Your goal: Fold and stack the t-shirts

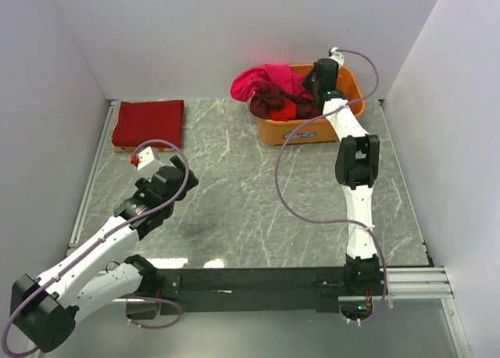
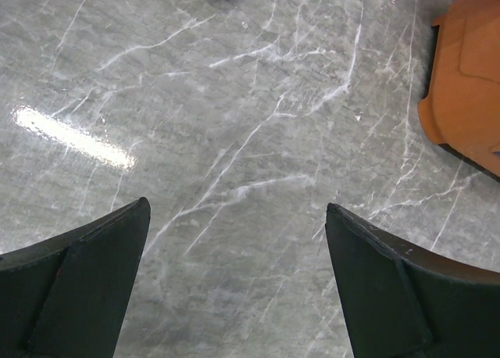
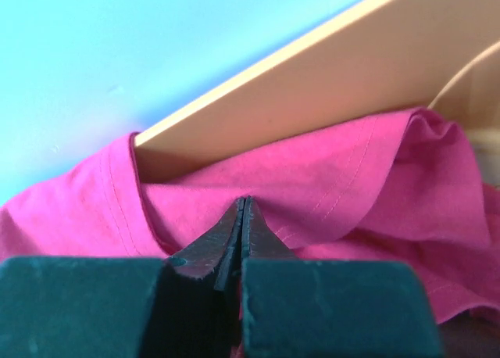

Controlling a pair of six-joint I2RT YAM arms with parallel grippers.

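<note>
Inside the orange bin [image 1: 301,136] at the back lie a pink T-shirt [image 1: 266,78], draped over the left rim, and a dark maroon shirt with bright red cloth [image 1: 286,110]. My right gripper is down in the bin, its fingertips pressed together with nothing visible between them; the pink T-shirt [image 3: 312,166] lies just beyond and around the tips. A flat dark red folded shirt [image 1: 148,123] rests at the back left. Over the left part of the table, my left gripper stands open, only bare tabletop between its fingers.
The grey marble table [image 1: 250,209] is clear in the middle and front. Walls close in on the left, back and right. A purple cable [image 1: 280,178] loops beside the right arm.
</note>
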